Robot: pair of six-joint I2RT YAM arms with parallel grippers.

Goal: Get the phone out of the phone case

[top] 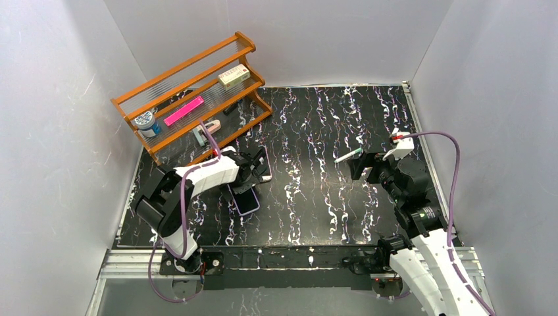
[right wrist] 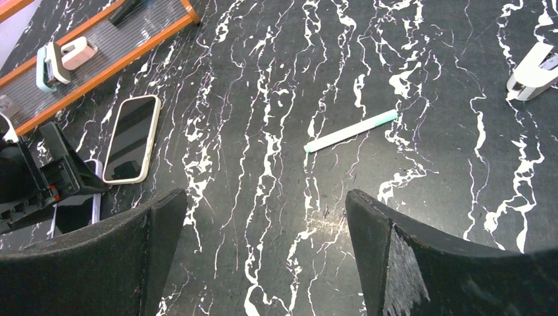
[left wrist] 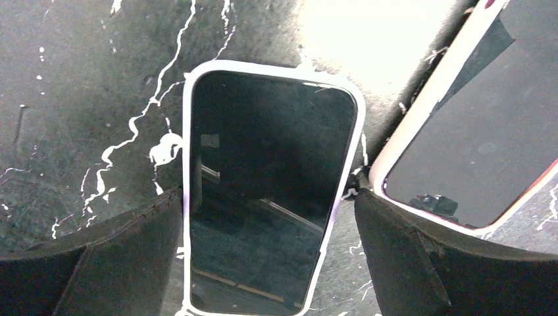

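A dark-screened phone in a pale case [left wrist: 270, 171] lies on the marble table; in the left wrist view my left gripper is open over it, one finger at each long side. Beside it to the right lies a second, light-framed phone, also seen in the right wrist view [right wrist: 130, 138]. Whether the fingers touch the case is unclear. My right gripper stands open over bare table at the right, holding nothing.
A wooden shelf rack [top: 191, 135] with boxes, a jar and small items stands at the back left. A pale green stick [right wrist: 351, 131] lies right of centre. The middle and back right of the table are mostly clear.
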